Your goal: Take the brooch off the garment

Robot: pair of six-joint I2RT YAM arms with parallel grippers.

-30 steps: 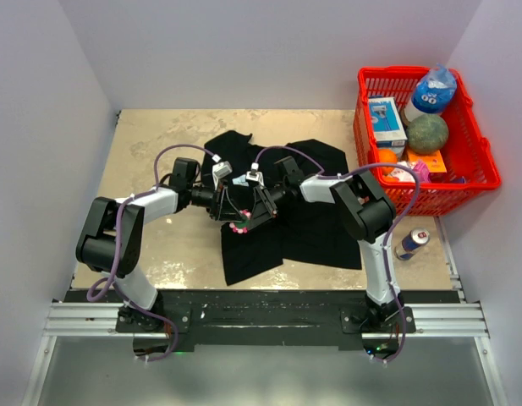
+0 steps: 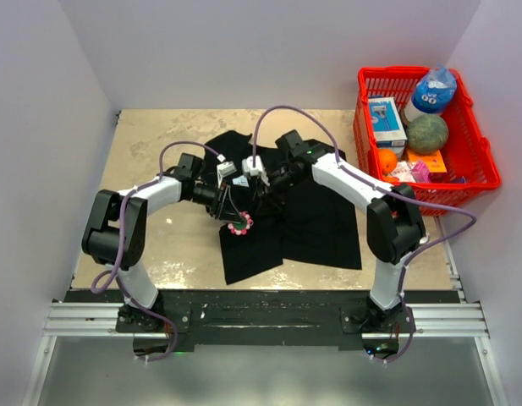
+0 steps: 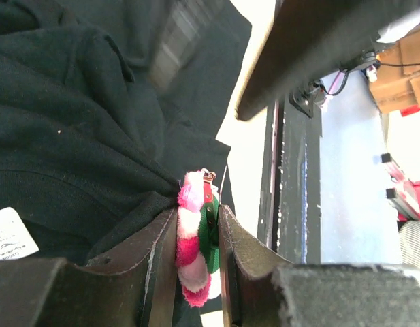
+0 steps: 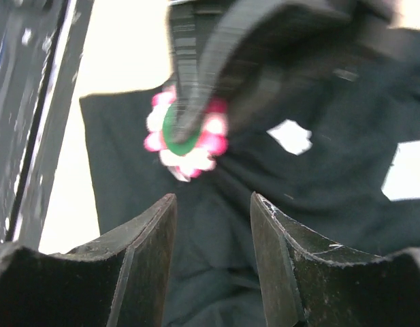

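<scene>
A black garment (image 2: 320, 237) lies spread on the table. On its left part is the brooch (image 2: 239, 225), a pink and white pompom ring with a green centre. My left gripper is shut on the brooch, seen edge-on between its fingers, with a metal clasp and pin at its top and dark fabric beside it. My right gripper is above the garment right of the brooch, fingers apart with nothing between them. In the right wrist view the left gripper partly covers the brooch's green centre.
A red basket (image 2: 480, 169) of boxes, a bottle, a melon and other items fills the back right. The tabletop (image 2: 142, 245) is bare at the left. The front table edge (image 2: 261, 313) runs below the garment.
My right gripper has drawn back from the brooch, up and away, and its arm has extended. My left gripper has stayed nearly still at the brooch.
</scene>
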